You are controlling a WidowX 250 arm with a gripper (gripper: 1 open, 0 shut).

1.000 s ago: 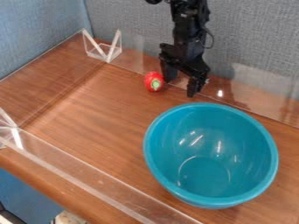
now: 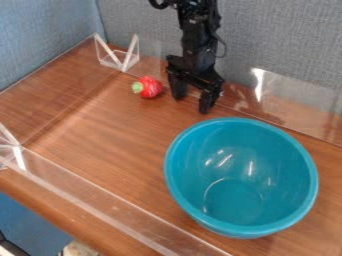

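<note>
A small red strawberry-like object (image 2: pixel 150 87) with a pale green end lies on the wooden tray at the back. Just right of it, my black gripper (image 2: pixel 194 92) is low over the tray against the back side, its fingers apart, with nothing visible between them. A large teal bowl (image 2: pixel 241 175) stands at the front right.
Clear plastic walls edge the wooden surface (image 2: pixel 100 130), with white corner braces at back left and left. Grey padded panels rise behind. The middle and left of the surface are clear.
The red object has moved left and back from beside the fingers, its green end turning. My gripper has shifted slightly left.
</note>
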